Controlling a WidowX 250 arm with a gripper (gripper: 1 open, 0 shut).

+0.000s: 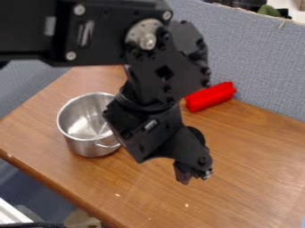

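Note:
A large black robot arm reaches down over a wooden table, and its gripper [194, 174] hangs low at the middle, right of a steel pot. The pot [78, 124], with a wire handle, stands upright at the left of the table, partly behind the arm. A red cylinder [210, 96] lies on the table behind the arm, to the upper right. The gripper is seen from the side, so the space between its fingers is hard to make out.
The wooden table [238, 178] is otherwise clear at the right and front. A grey padded surface [256, 62] runs along the back. Dark floor and some white and cardboard items lie beyond the lower left edge.

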